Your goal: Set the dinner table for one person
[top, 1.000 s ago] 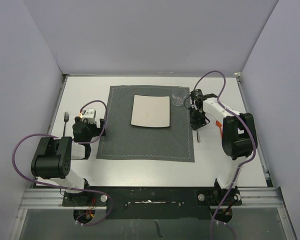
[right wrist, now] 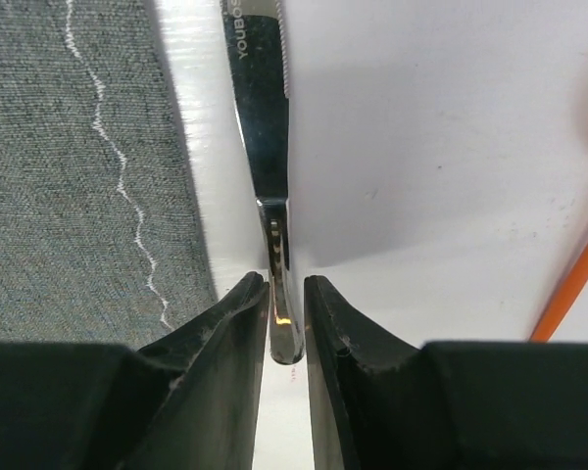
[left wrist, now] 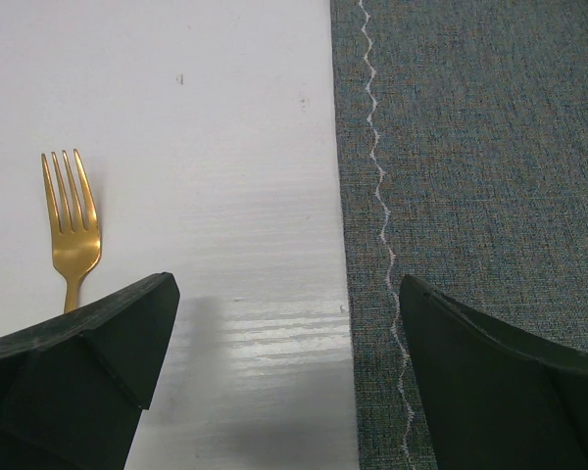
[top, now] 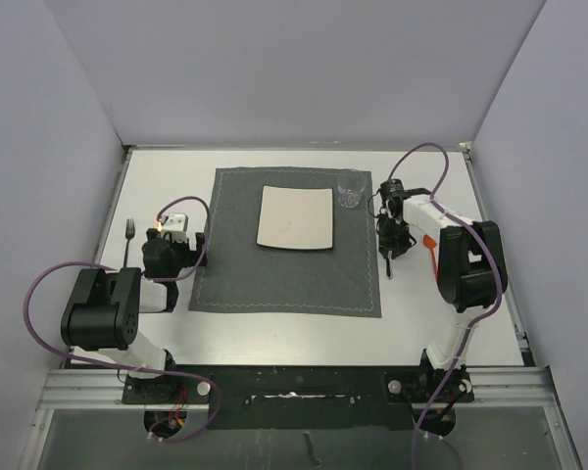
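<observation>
A silver knife [right wrist: 260,108] lies lengthwise on the white table just right of the grey placemat [top: 294,279]. Over its handle end is my right gripper, its fingers close together with a narrow gap and the handle showing between and beneath the tips; whether they touch it I cannot tell. My left gripper stands wide open above the placemat's left edge, empty. The gold fork [left wrist: 75,230] lies on the table left of it. A cream square plate [top: 295,217] sits on the placemat, with a clear glass [top: 351,189] near the upper right corner.
An orange utensil [right wrist: 578,279] lies to the right of the knife, apart from it. Much of the placemat's lower half is bare, as is the table in front of it.
My right gripper has shifted slightly right, to over the knife. The left arm, plate, glass and fork have stayed put.
</observation>
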